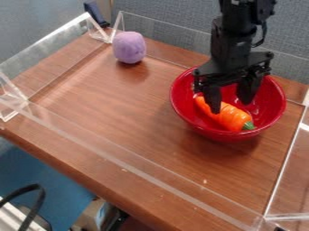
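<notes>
A red bowl (268,120) stands at the right of the wooden table, holding an orange carrot (220,112) with a green top. Over the bowl, the black gripper (230,95) points down with its fingers apart, one either side above the carrot, open with nothing seen held.
A purple rounded object (129,47) sits at the back left. Clear plastic walls edge the wooden table (108,135). The middle and left of the table are otherwise bare. A cable and other items lie off the table at the lower left.
</notes>
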